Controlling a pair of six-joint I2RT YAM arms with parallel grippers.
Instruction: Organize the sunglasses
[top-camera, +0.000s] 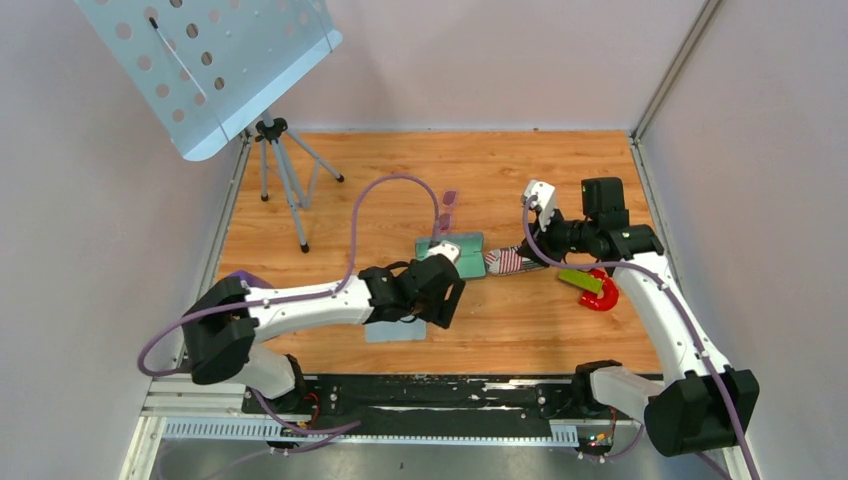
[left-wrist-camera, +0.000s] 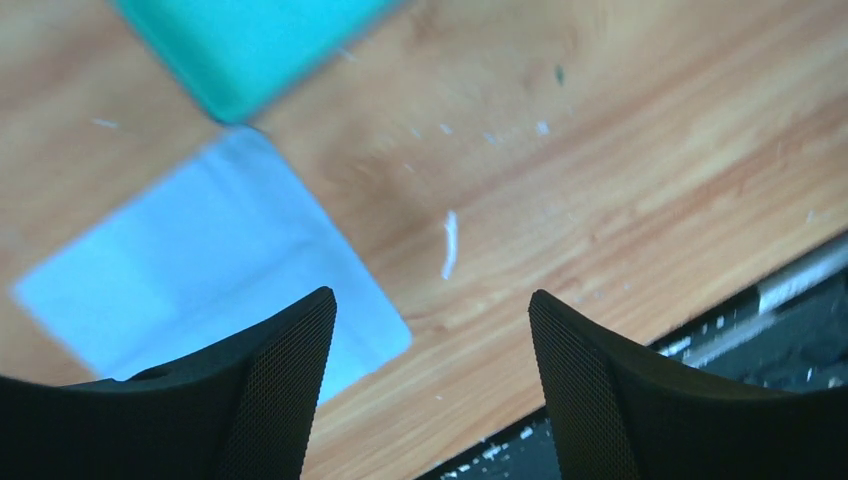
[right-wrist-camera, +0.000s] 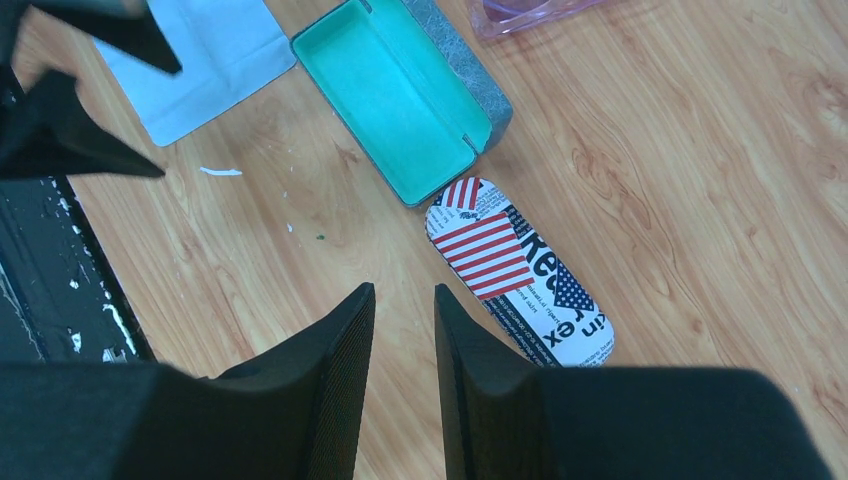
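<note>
Pink sunglasses (top-camera: 447, 212) lie behind an open teal case (right-wrist-camera: 385, 100), whose tray is empty. A light blue cloth (left-wrist-camera: 170, 250) lies left of the case. A flag-printed oblong case (right-wrist-camera: 520, 275) sits beside the teal one. My left gripper hangs over the table right of the cloth, fingers apart and empty; its view is blurred. My right gripper is above the flag case's near side, partly open with nothing between its fingertips.
A green item (top-camera: 577, 280) and a red curved item (top-camera: 600, 302) lie at the right. A tripod (top-camera: 293, 195) with a pale panel stands back left. The back of the wooden table is mostly clear.
</note>
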